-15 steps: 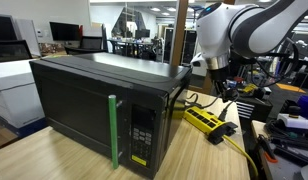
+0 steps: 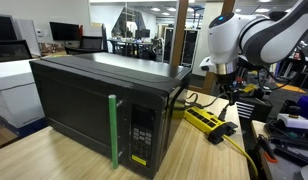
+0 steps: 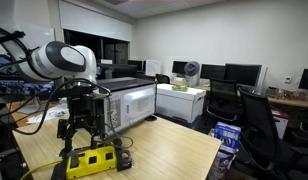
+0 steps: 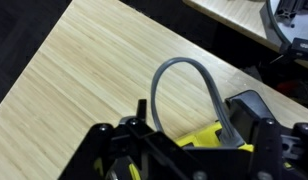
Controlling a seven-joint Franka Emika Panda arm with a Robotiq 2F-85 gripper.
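A yellow power strip [image 3: 92,162] lies on the wooden table; in exterior view 1 the strip [image 2: 202,119] is to the right of the black microwave [image 2: 109,105]. My gripper [image 3: 80,133] hangs above the strip, pointing down. In the wrist view the gripper is open, its fingers apart on either side of a grey cable loop [image 4: 181,62]. The loop rises from near the strip [image 4: 202,136] and does not appear gripped. A black plug or adapter [image 2: 223,131] sits at the strip's near end. My gripper body hides part of the strip in the wrist view.
The microwave's green handle [image 2: 113,130] faces the near side. A yellow cord [image 2: 239,148] runs from the strip towards the table's right edge. Bare table [image 3: 179,150] lies right of the strip in exterior view 2.
In exterior view 1 the arm shows at most a slight shift over the last second. The strip and microwave look unmoved.
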